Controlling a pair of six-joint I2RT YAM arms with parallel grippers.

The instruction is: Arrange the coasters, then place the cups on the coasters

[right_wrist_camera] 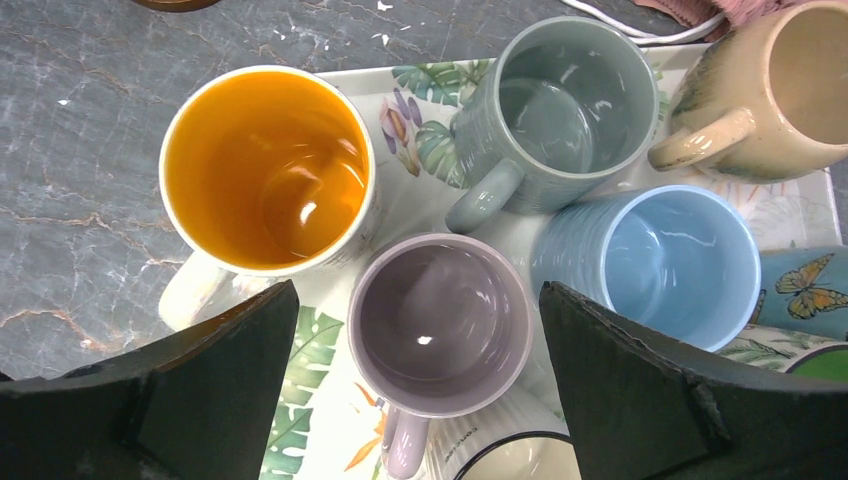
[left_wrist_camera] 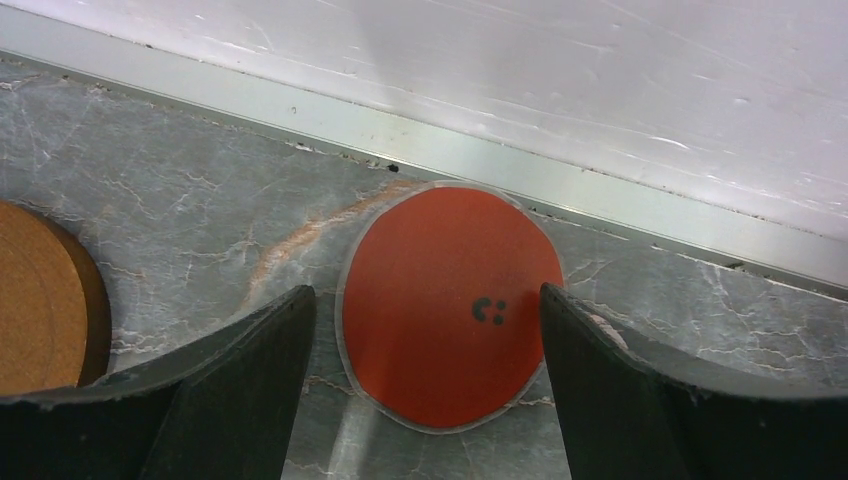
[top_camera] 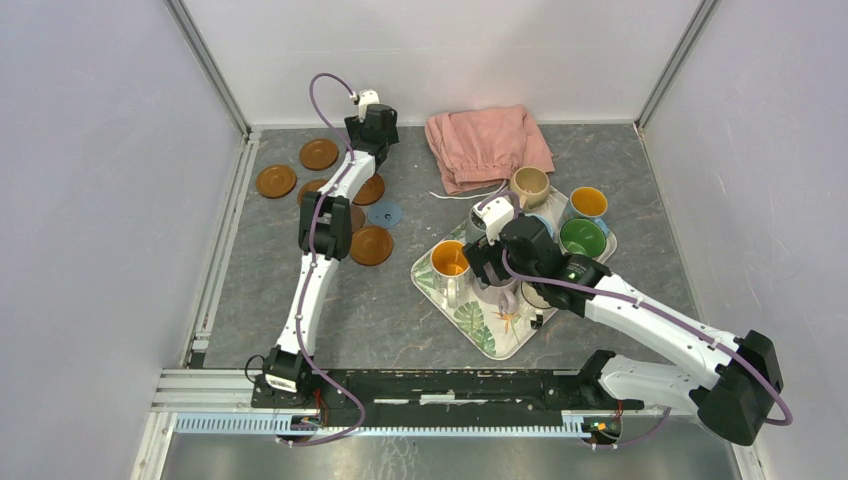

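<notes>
A round red coaster [left_wrist_camera: 450, 310] with a small dark mark lies flat near the back wall. Over it, my left gripper points down, its fingers spread either side of the disc and partly overlapping its right edge in view; nothing is held. In the right wrist view a mauve cup [right_wrist_camera: 440, 330] stands upright on the patterned tray [right_wrist_camera: 300, 420], handle toward the bottom. My right gripper is open above it, one finger to each side. From the top, the right arm covers most of this cup.
Crowding the mauve cup are an orange-lined cup [right_wrist_camera: 270, 170], a grey-green cup [right_wrist_camera: 570, 110], a light blue cup [right_wrist_camera: 680, 265] and other mugs. Several brown coasters [top_camera: 372, 245] and a blue one [top_camera: 385, 214] lie left of centre. A pink cloth [top_camera: 485, 145] sits at the back.
</notes>
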